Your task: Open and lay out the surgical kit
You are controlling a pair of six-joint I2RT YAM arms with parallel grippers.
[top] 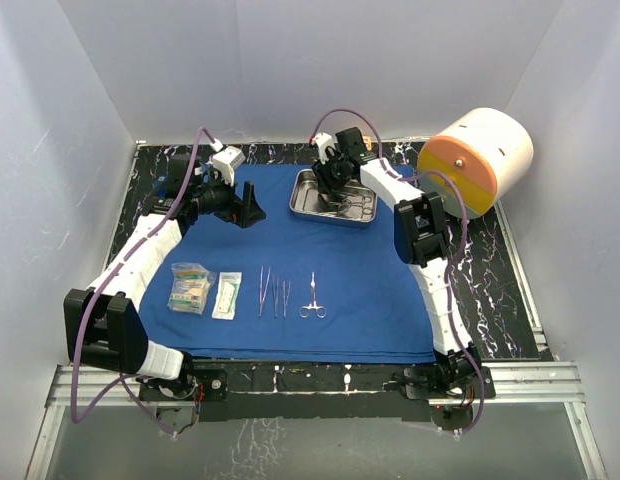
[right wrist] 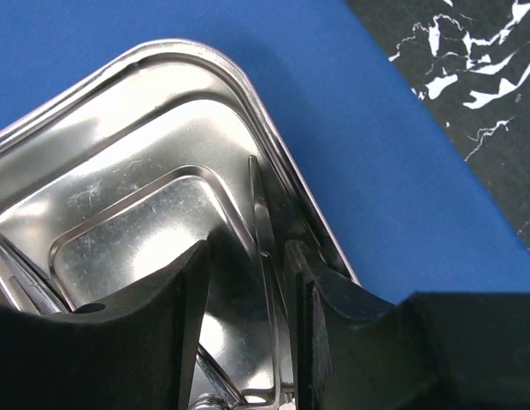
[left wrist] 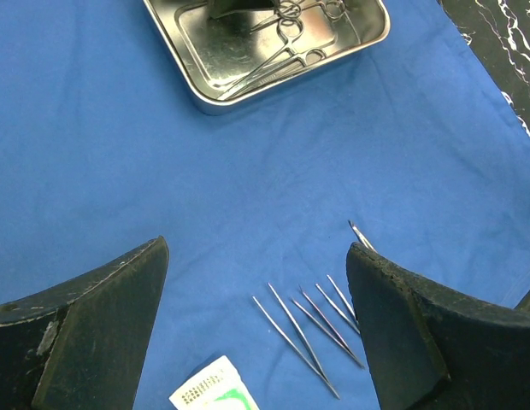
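Observation:
A steel tray [top: 307, 208] holds several metal instruments, seen also in the left wrist view as ring-handled tools [left wrist: 286, 51]. My right gripper is open, low in the tray. In the right wrist view a slim instrument [right wrist: 262, 218] lies along the tray's side wall, its pointed end visible between and beyond the fingers, nearer the right one. No grip on it shows. Left of the tray my left gripper [top: 252, 207] stands open over the blue cloth, empty. Laid out on the cloth are scissor-like forceps [top: 313, 298], several slim tools [top: 265, 290] and a white packet [top: 227, 295].
A clear bag of packets [top: 191, 288] rests at the cloth's left. Behind the right arm stands a large cream-and-orange cylinder [top: 480, 160]. Blue cloth [top: 350, 260] is bare between the tray and the laid-out tools. Dark marbled table [top: 490, 290] borders it.

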